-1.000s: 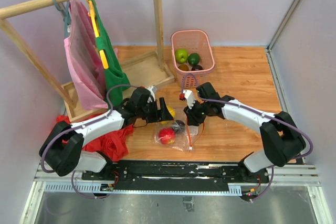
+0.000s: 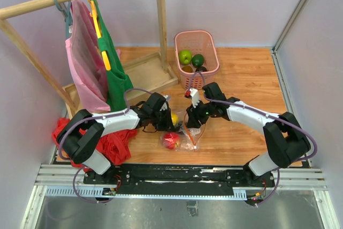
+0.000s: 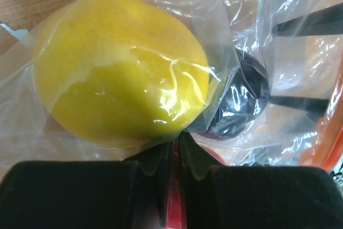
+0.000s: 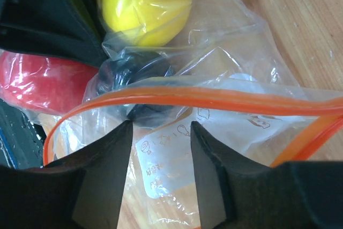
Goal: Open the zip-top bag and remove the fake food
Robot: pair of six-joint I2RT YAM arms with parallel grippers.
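A clear zip top bag with an orange seal [image 4: 214,97] lies in the front middle, holding a yellow fruit [image 3: 118,63], a red fruit [image 4: 45,79] and a dark one [image 3: 238,92]. My left gripper is shut on the bag's plastic between the yellow and red fruit. My right gripper stands part open over the orange seal and the printed label [image 4: 163,159], with no solid thing visible between its fingers.
A pink basket of fruit [image 2: 195,36] stands at the back. A wooden rack [image 2: 144,76] with hanging pink and green cloths and a red cloth [image 2: 115,146] occupy the left. The table is clear at the right.
My left gripper has moved right and down onto the bag and shut there. My right gripper has shifted slightly, and the orange seal has moved a little.
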